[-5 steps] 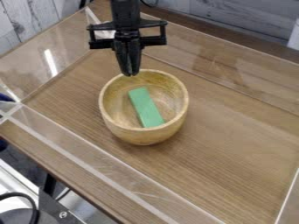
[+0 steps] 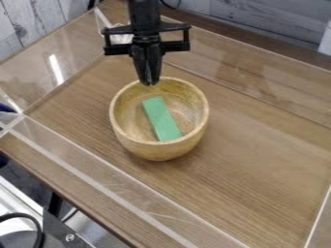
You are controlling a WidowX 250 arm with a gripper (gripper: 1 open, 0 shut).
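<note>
A round wooden bowl sits in the middle of the wooden table, with a green rectangular block lying inside it. Just above the bowl's back rim, the black gripper points down with its fingers shut. Nothing shows between the fingers. The gripper's body and arm reach in from the top of the view.
The table is clear to the right and front of the bowl. Pale walls stand at the top left and top right. A dark cable loops at the bottom left beyond the table's edge.
The gripper has shifted very slightly over the back of the bowl. The bowl and block look unchanged.
</note>
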